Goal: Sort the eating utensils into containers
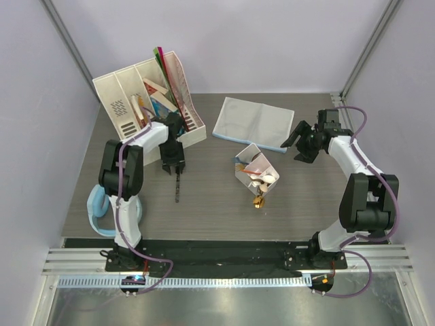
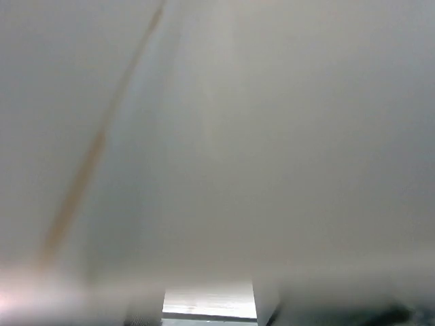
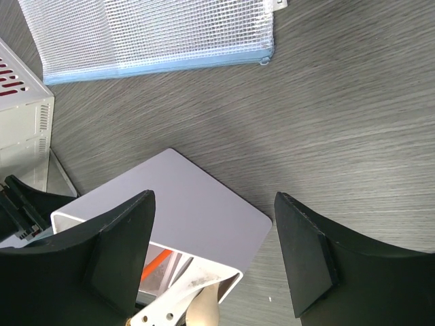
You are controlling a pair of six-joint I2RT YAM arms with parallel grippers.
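Note:
In the top view my left gripper (image 1: 172, 160) is down at the front of the white divided organizer (image 1: 115, 102), over a dark strip-like utensil (image 1: 177, 190) lying on the table; whether it touches it is unclear. Its wrist view is a blurred pale surface, hiding the fingertips. A small white container (image 1: 258, 163) holds spoons (image 3: 202, 309), an orange-handled piece (image 3: 156, 261) and a gold utensil (image 1: 259, 202). My right gripper is open above and right of that container, nothing held.
A white mesh pouch (image 1: 253, 119) lies at the back middle. A light blue looped item (image 1: 97, 204) is at the front left. The table's right side and front middle are clear.

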